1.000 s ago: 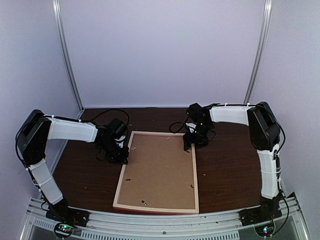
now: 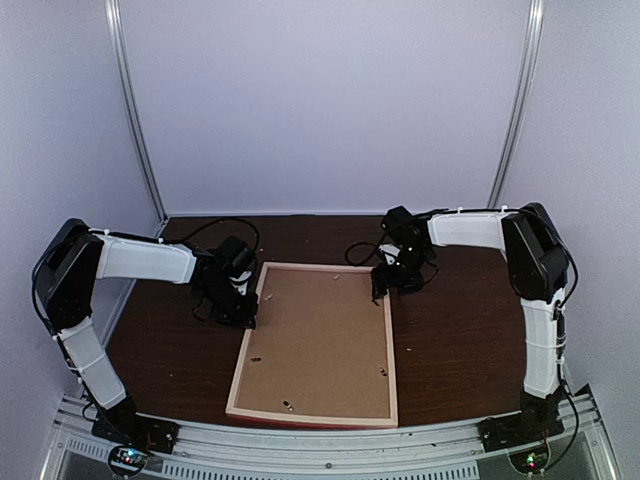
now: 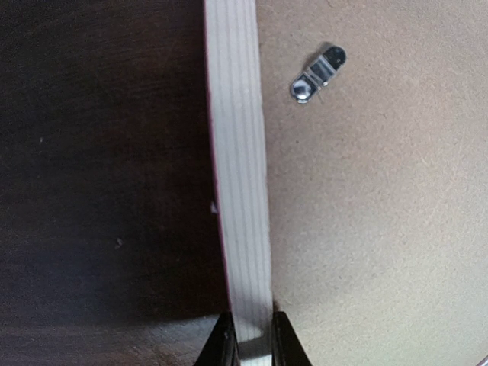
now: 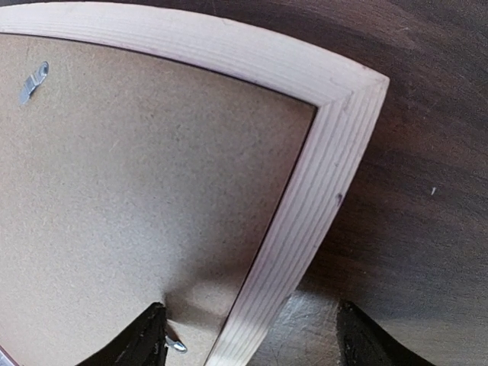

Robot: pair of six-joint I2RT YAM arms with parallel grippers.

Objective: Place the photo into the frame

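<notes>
The wooden frame (image 2: 393, 410) lies back side up on the dark table, its brown backing board (image 2: 320, 345) seated inside the rim. No photo shows in any view. My left gripper is shut on the left rail of the frame (image 3: 240, 152). At the far right corner my right gripper stands open; in its wrist view the right rail (image 4: 305, 198) runs between the spread fingers, and a metal clip (image 4: 175, 343) lies beside the left finger. Another clip (image 3: 316, 74) sits on the board close to the left rail.
Several more small clips dot the board, such as one clip (image 2: 287, 406) near the front rail and another clip (image 4: 34, 81) near the far rail. Bare table (image 2: 460, 350) extends to the right. The frame's front edge comes close to the metal table rail (image 2: 330, 450).
My right gripper has shifted slightly to the right over the far right corner. The left arm and the frame stay where they were.
</notes>
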